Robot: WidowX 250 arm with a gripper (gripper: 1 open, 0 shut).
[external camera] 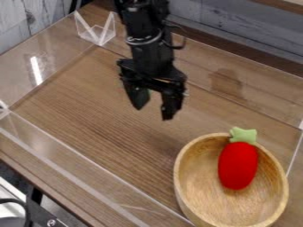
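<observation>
My black gripper (154,99) stands open over the wooden table, just above its surface at the upper middle of the view. Whether anything sits between or behind its fingers cannot be seen; no green object shows there now. A red object with a pale green top (238,164) lies in a light wooden bowl (201,191) at the lower right.
A clear plastic piece (97,25) stands at the back left near the table's edge. The left and middle of the table (101,142) are bare. A black cable lies at the lower left corner.
</observation>
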